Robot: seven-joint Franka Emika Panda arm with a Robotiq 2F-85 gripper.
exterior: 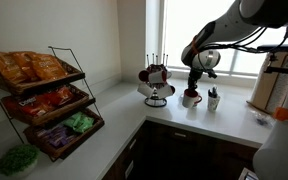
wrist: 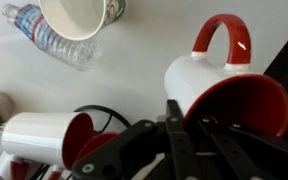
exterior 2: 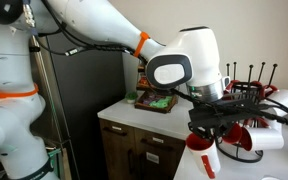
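Note:
A white mug with a red inside and red handle (wrist: 194, 75) fills the right of the wrist view, its open mouth facing the camera. My gripper is shut on its rim. In exterior view 2 this mug (exterior 2: 200, 160) hangs below the gripper (exterior 2: 208, 135), in front of the mug rack. From exterior view 1, the mug (exterior: 190, 101) appears at the right part of the counter under the gripper (exterior: 194, 86). Whether its base touches the counter cannot be told.
A rack with several white and red mugs (exterior: 156, 88) stands left of the held mug. A cup with items in it (exterior: 213, 100) is close on the right. The wrist view shows a bottle (wrist: 49, 38) and a wide cup (wrist: 72, 16). Left counter has a small potted green plant before the snack shelf (exterior: 46, 102).

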